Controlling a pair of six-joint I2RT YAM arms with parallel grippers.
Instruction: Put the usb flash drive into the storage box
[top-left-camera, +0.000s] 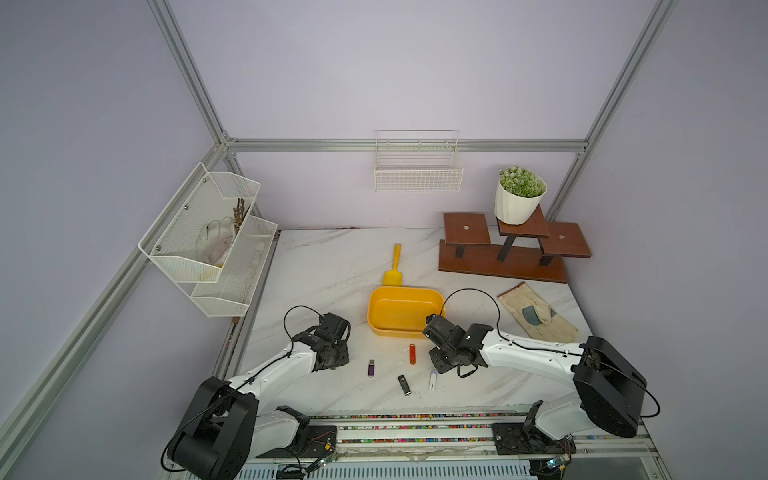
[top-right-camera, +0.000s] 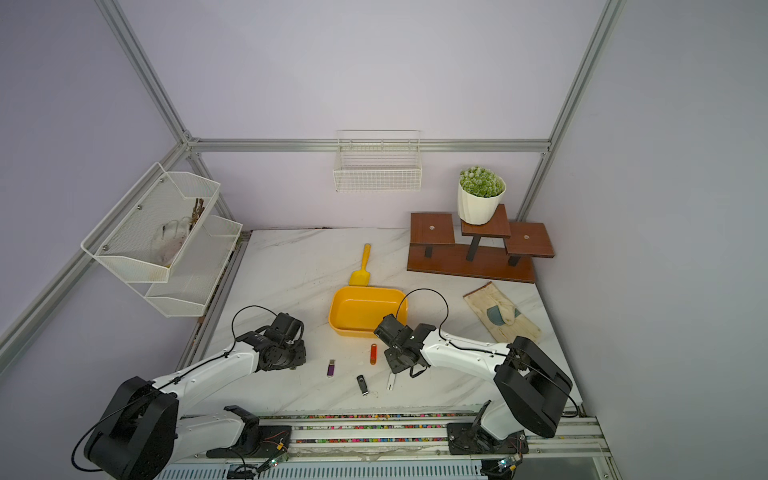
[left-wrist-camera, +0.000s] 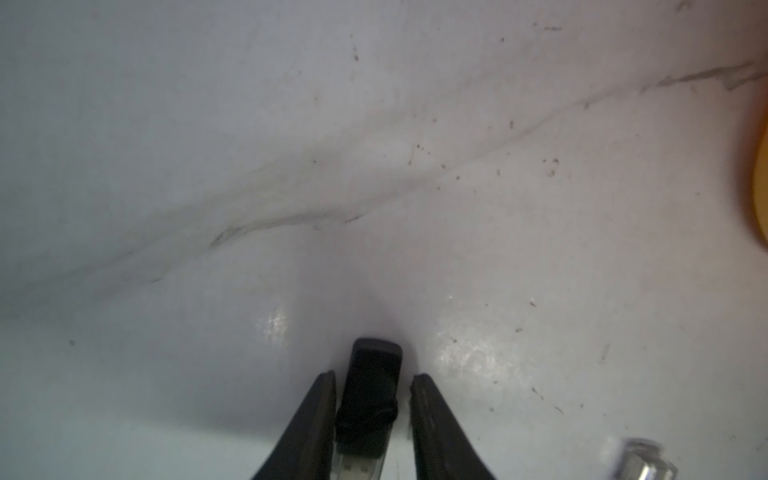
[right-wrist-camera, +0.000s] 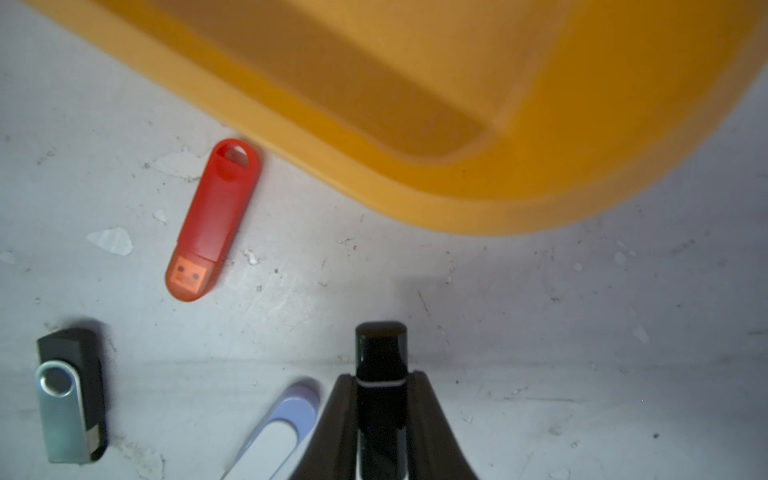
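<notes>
In the left wrist view a black flash drive (left-wrist-camera: 372, 385) with a metal plug lies between the fingers of my left gripper. The fingers stand part open, and a small gap shows between the drive and the right finger. My right gripper is shut on another black flash drive (right-wrist-camera: 381, 356), beside the near right corner of the yellow storage box (right-wrist-camera: 360, 180). A red flash drive (right-wrist-camera: 216, 212), a silver-and-black one (right-wrist-camera: 72, 400) and a blue-and-white one (right-wrist-camera: 284, 428) lie left of it. In the top left view a purple drive (top-left-camera: 371, 368) lies right of my left gripper.
A yellow scoop (top-left-camera: 393, 276) lies behind the box. At the back right stands a brown shelf (top-left-camera: 504, 262) with a potted plant (top-left-camera: 520, 196) on it, and a beige cloth item (top-left-camera: 540, 312) lies in front. The table's back left is clear.
</notes>
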